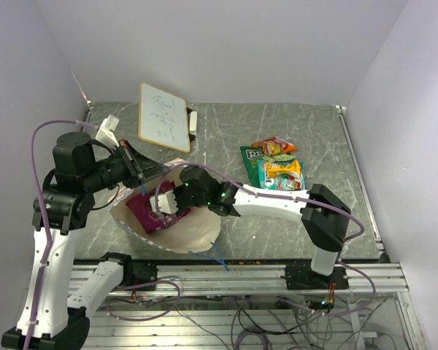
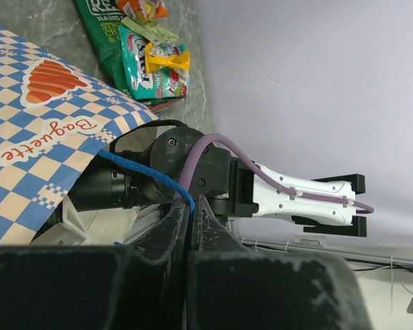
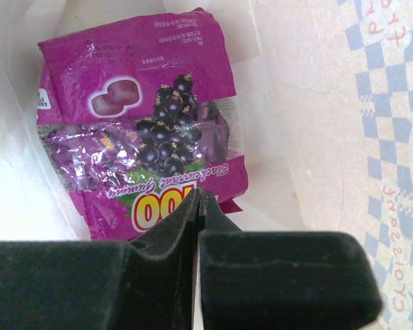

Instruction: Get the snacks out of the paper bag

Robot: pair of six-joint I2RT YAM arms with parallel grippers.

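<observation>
The paper bag (image 1: 195,232) with blue-checked sides (image 2: 60,172) lies wide open on the table. Inside it rests a purple blackcurrant gummy pack (image 3: 134,130). My left gripper is shut on the bag's blue rope handle (image 2: 148,170) near the rim. My right gripper reaches into the bag above the lower edge of the purple pack; its fingers are together and nothing shows between them. In the top view, the right arm hides its own fingertips. Several snack packs (image 1: 281,175), green, orange and teal, lie on the table right of the bag.
A small whiteboard (image 1: 163,117) leans at the back, with a white eraser (image 1: 193,122) beside it. Bare table (image 1: 317,131) lies around the snack pile. Another blue handle (image 1: 217,255) droops over the front edge.
</observation>
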